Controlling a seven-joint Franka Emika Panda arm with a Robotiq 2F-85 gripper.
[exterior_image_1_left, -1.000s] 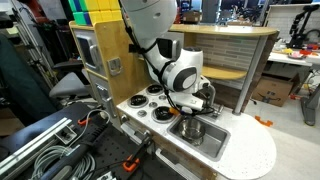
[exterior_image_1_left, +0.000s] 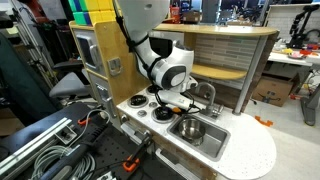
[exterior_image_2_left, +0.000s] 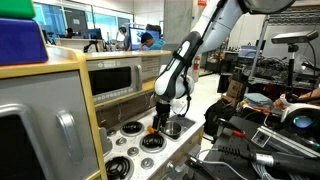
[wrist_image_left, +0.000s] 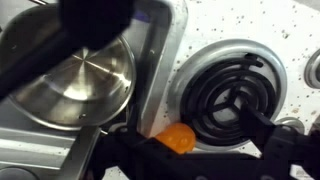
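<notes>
An orange object (wrist_image_left: 178, 137) lies on the counter between the sink and a stove burner, low in the wrist view. My open gripper is above it, its dark fingers spread to either side with the orange object showing between them. Whether either finger touches it, I cannot tell. In exterior view 2 the orange object (exterior_image_2_left: 152, 129) shows beside the burners, close to the white arm's lower end.
A steel pot (wrist_image_left: 85, 85) sits in the sink (exterior_image_1_left: 207, 143), right beside the gripper. On the other side is a black coil burner (wrist_image_left: 228, 100). A faucet (exterior_image_1_left: 208, 95) rises behind the sink. Bare white counter (exterior_image_1_left: 250, 150) lies to the right.
Over the last second the white arm has shifted left in exterior view 1, toward the stove side. The pot in the sink looks unmoved.
</notes>
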